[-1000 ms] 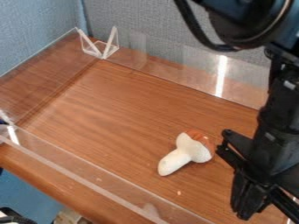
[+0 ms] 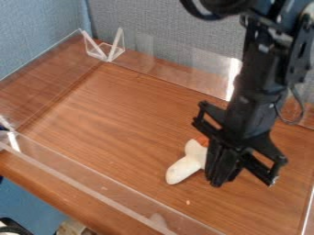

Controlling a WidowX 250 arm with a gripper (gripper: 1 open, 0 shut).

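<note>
The black gripper [image 2: 221, 171] is low over the wooden table on the right, its fingers pointing down. It looks shut, with nothing seen between the fingers. A white mushroom-shaped object [image 2: 185, 169] lies on the table just left of the fingertips, its right part hidden behind them; I cannot tell whether they touch it.
The wooden table [image 2: 110, 110] is mostly clear to the left and back. Clear low walls edge it, and a clear plastic V-shaped piece [image 2: 102, 48] is at the back left corner.
The arm and gripper have moved left and back from the right side, and now cover part of the white object, which was fully visible earlier.
</note>
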